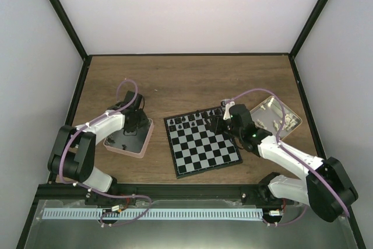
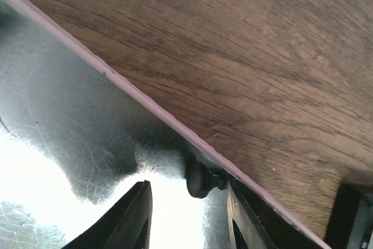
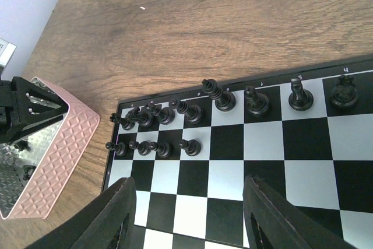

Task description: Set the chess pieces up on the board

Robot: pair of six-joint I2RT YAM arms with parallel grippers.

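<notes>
My left gripper is open low inside the pink tray (image 1: 140,151); a black chess piece (image 2: 199,180) lies on its side against the tray wall, just beyond and between the fingertips. My right gripper stands open above the chessboard (image 1: 195,155), nothing between its fingers. Black pieces line the board's far side, among them a tall piece (image 3: 224,98) and a small pawn (image 3: 190,147); the nearer squares in view are bare.
A second tray (image 1: 291,122) of white pieces sits right of the board. The table's back middle (image 1: 186,83) is clear wood.
</notes>
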